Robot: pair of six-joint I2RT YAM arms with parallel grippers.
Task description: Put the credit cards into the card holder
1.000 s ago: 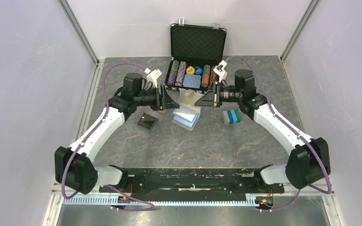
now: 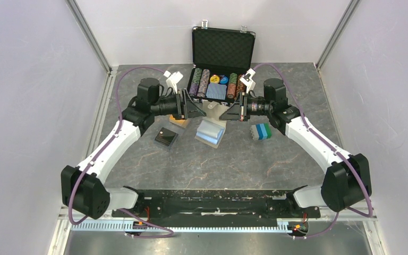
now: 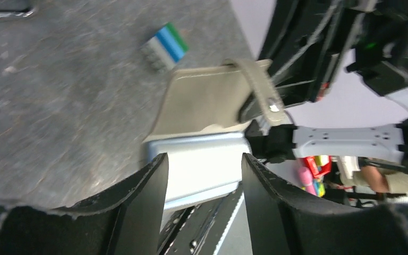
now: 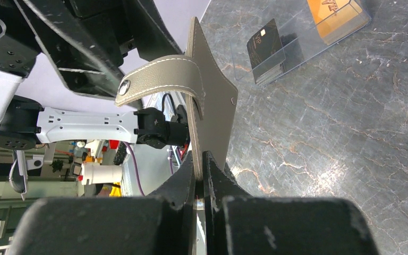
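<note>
The beige card holder point(image 2: 212, 109) hangs spread between my two arms, its clear sleeves point(image 2: 209, 130) fanned toward the front. In the right wrist view, my right gripper is shut on the thin edge of its leather cover point(image 4: 215, 106); the strap with its snap stands out above. My left gripper is open, its fingertips on either side of a pale sleeve page point(image 3: 202, 169) in the left wrist view; contact cannot be told. A black card point(image 4: 265, 47) and an orange card point(image 4: 336, 18) sit in a clear tray point(image 4: 297, 58).
A blue, green and grey block point(image 2: 261, 132) lies to the right of the holder. Behind it stands an open black case point(image 2: 223, 48) with poker chips and playing cards. The front of the grey table point(image 2: 202, 170) is clear.
My left gripper has moved slightly back toward the case. The top sleeve page was further up toward the cover a second ago and now lies lower. The right arm has barely moved.
</note>
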